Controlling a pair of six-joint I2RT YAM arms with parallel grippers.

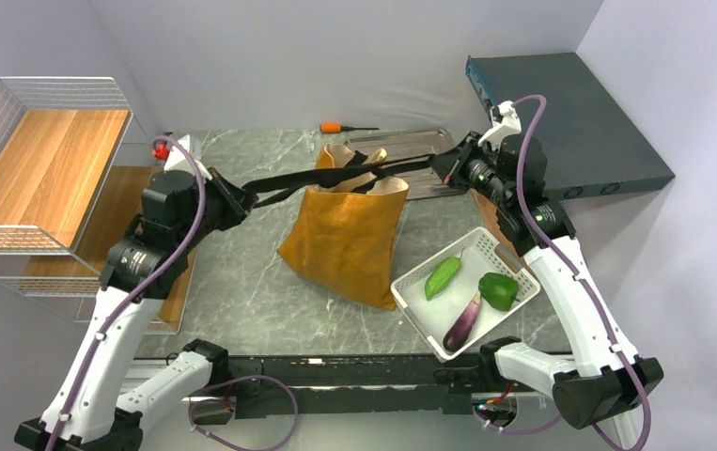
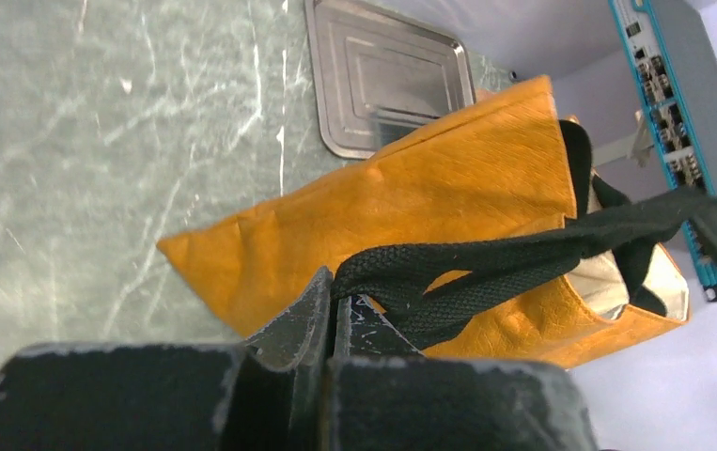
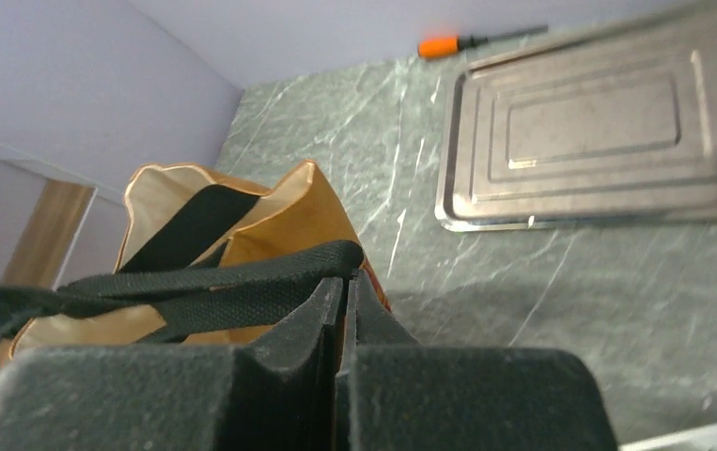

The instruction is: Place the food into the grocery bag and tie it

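The mustard-coloured grocery bag (image 1: pixel 340 240) stands on the counter, its mouth drawn narrow. Its black straps (image 1: pixel 335 174) stretch taut and crossed between my two arms. My left gripper (image 1: pixel 251 199) is shut on a strap, whose loop (image 2: pixel 392 268) leaves its fingertips in the left wrist view. On the other side, my right gripper (image 1: pixel 437 165) is shut on a strap loop (image 3: pixel 307 268) too. A green chili pepper (image 1: pixel 444 277), a green bell pepper (image 1: pixel 498 291) and an eggplant (image 1: pixel 462 321) lie in the white basket (image 1: pixel 417 317). What the bag holds is hidden.
Behind the bag lie a metal tray (image 1: pixel 429 143) and an orange-handled screwdriver (image 1: pixel 332 127). A wire-and-wood rack (image 1: pixel 44 178) borders the left side, a dark box (image 1: pixel 580 122) the back right. Counter left of the bag is clear.
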